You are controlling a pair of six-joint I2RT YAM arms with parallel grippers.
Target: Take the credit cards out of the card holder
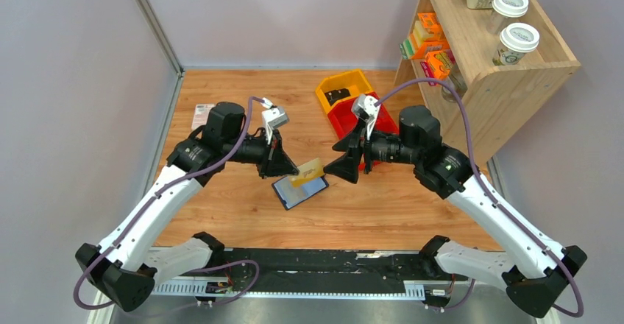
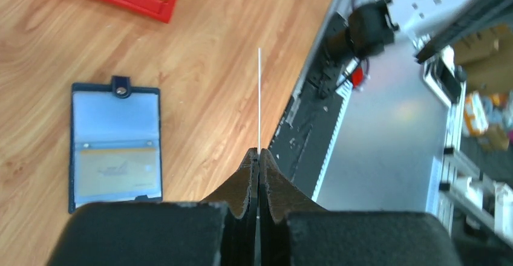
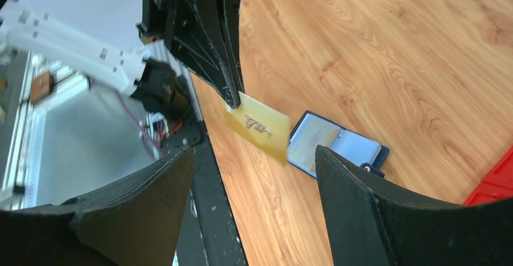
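The dark card holder [image 1: 300, 195] lies open on the table, blue-grey sleeves up, seen also in the left wrist view [image 2: 115, 115]. A yellow credit card [image 1: 307, 171] is held upright above it by my left gripper [image 1: 291, 172], which is shut on it; in the left wrist view the card shows edge-on as a thin line [image 2: 259, 97] between the fingertips. The card's face [image 3: 257, 127] shows in the right wrist view. My right gripper [image 1: 335, 163] stands open to the card's right, with nothing between its fingers.
Red [image 1: 346, 118] and yellow [image 1: 324, 88] bins stand at the back right, beside a wooden shelf [image 1: 508, 103] with cups and boxes. A pale pack [image 1: 203, 115] lies at the back left. The table's front middle is clear.
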